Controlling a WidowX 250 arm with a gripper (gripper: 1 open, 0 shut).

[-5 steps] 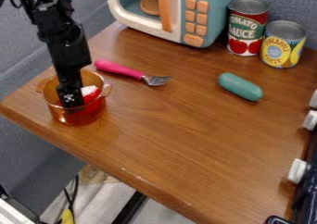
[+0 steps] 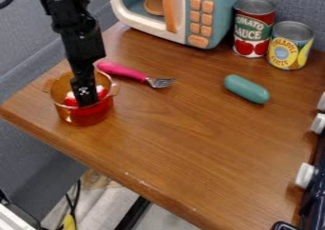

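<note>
The black gripper [image 2: 84, 93] reaches down from the upper left into a red, see-through pot [image 2: 91, 114] at the table's left edge. A red and white object [image 2: 102, 95] shows inside the pot, partly hidden by the fingers. Whether the fingers are open or shut on it cannot be seen. A pink-handled fork [image 2: 124, 71] lies just behind the pot on the wooden table [image 2: 191, 148].
A teal toy microwave [image 2: 172, 10] stands at the back, beside a tomato can [image 2: 253, 29] and a yellow can [image 2: 290, 48]. A teal cylinder [image 2: 246, 88] lies to the right. A dark stove [image 2: 311, 196] lines the right edge. The middle and front are clear.
The gripper has moved slightly to the right within the pot since about a second ago. The pot has also moved slightly to the right; the things around it have not moved.
</note>
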